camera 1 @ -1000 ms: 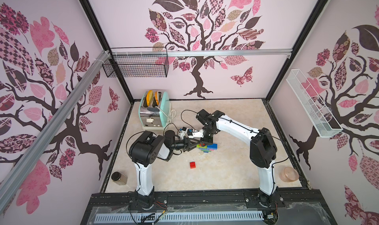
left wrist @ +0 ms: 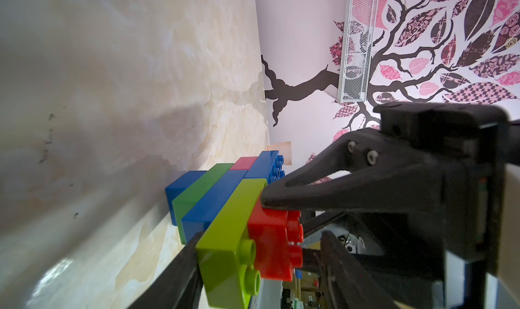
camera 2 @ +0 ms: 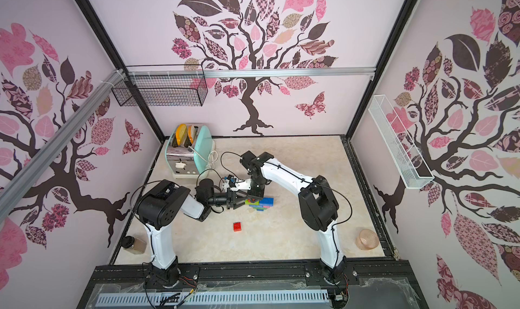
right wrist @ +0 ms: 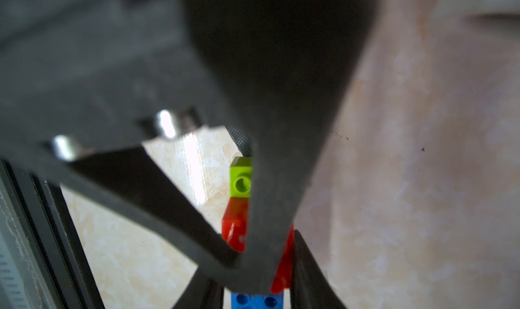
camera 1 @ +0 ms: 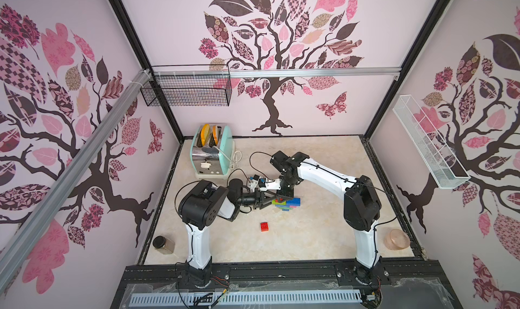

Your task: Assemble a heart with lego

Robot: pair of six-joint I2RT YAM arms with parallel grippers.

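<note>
A stack of coloured bricks lies at the table's middle: blue (left wrist: 216, 200), green (left wrist: 195, 195), pink, and on the left side lime (left wrist: 227, 254). My right gripper (camera 1: 282, 195) is shut on a red brick (left wrist: 268, 238) seated against the lime one, its fingers partly hiding it. My left gripper (camera 1: 265, 199) is at the stack's left end, part open, its fingers either side of the lime brick in the left wrist view. A loose red brick (camera 1: 264, 226) lies nearer the front edge.
A mint toaster-like appliance (camera 1: 226, 157) with a cable stands at the back left, a jar (camera 1: 163, 245) at the front left, a pink bowl (camera 1: 396, 239) at the front right. The right half of the table is largely clear.
The brick stack and both grippers have shifted slightly to the right in the top left view. The loose red brick has not moved.
</note>
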